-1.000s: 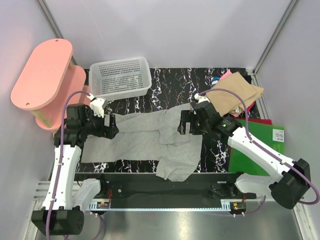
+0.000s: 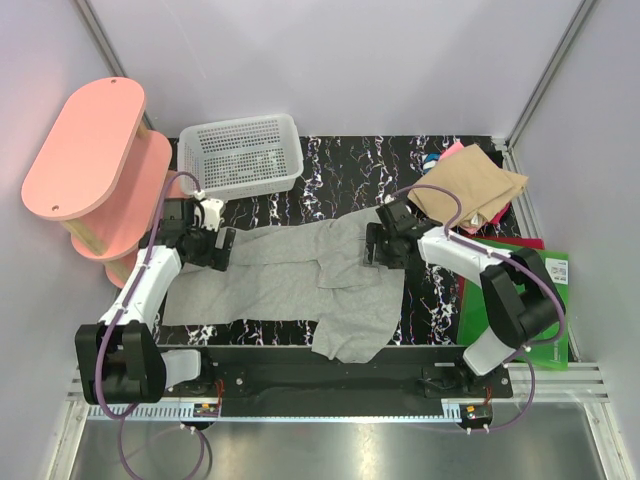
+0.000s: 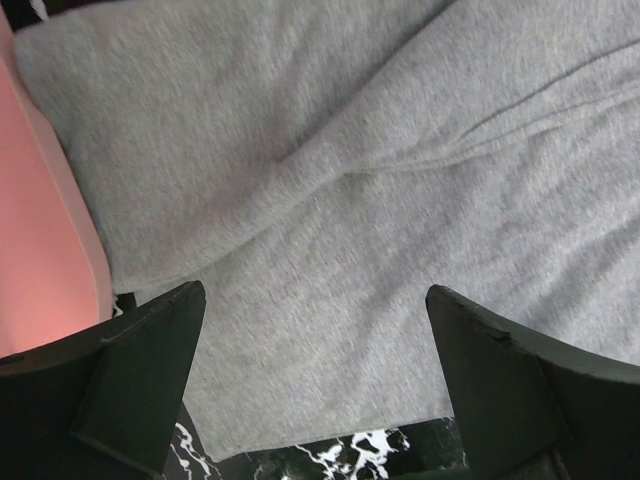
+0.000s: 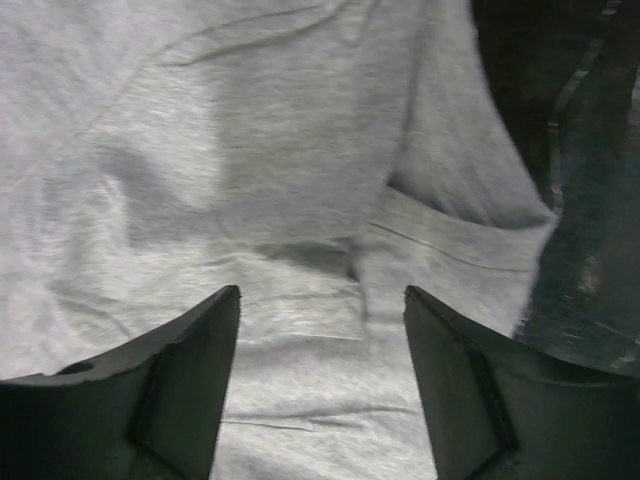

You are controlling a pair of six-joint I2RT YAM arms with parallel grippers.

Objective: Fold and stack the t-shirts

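A grey t-shirt [image 2: 270, 290] lies spread with folds on the black marbled table, one part hanging over the front edge. My left gripper [image 2: 218, 246] stands open low over the shirt's left end; the left wrist view shows grey fabric [image 3: 320, 260] between and beyond its fingers. My right gripper [image 2: 380, 250] is over the shirt's right end, fingers apart, with folded layers [image 4: 290, 290] beneath.
A pink tiered stand [image 2: 90, 140] borders the left. A white basket [image 2: 237, 130] sits at the back. At right are stacked folded shirts [image 2: 460, 185] and a green board [image 2: 545, 310]. Dark table shows around the basket.
Both arms have moved farther in over the table, with both grippers lower over the shirt's two ends. The shirt looks unchanged.
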